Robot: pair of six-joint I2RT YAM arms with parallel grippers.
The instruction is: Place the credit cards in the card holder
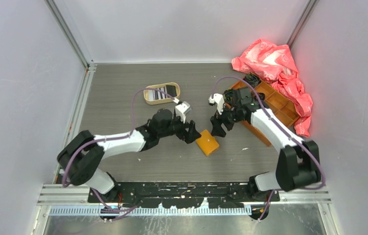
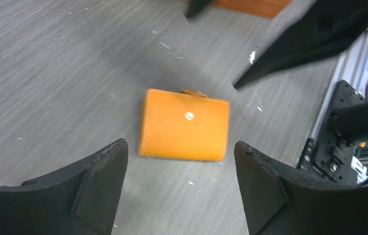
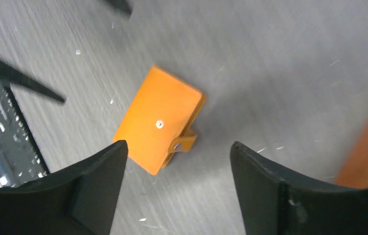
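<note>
The orange card holder point(image 1: 207, 142) lies flat on the table between the two arms. Its strap tab point(image 3: 184, 142), with a small snap, sticks out from one edge in the right wrist view. My left gripper point(image 1: 192, 132) is open just left of the holder; in the left wrist view the holder point(image 2: 184, 126) lies ahead of the parted fingers, untouched. On the other side my right gripper point(image 1: 218, 126) stands open and empty near the holder's upper right corner. Cards are not distinctly visible; striped black and white items point(image 1: 158, 94) sit in a beige tray.
The beige oval tray point(image 1: 147, 97) stands at the back left. A brown compartment box point(image 1: 285, 107) holding dark objects is at the right, with a crumpled pink cloth point(image 1: 270, 61) behind it. Bare table point(image 1: 118, 98) lies at the left.
</note>
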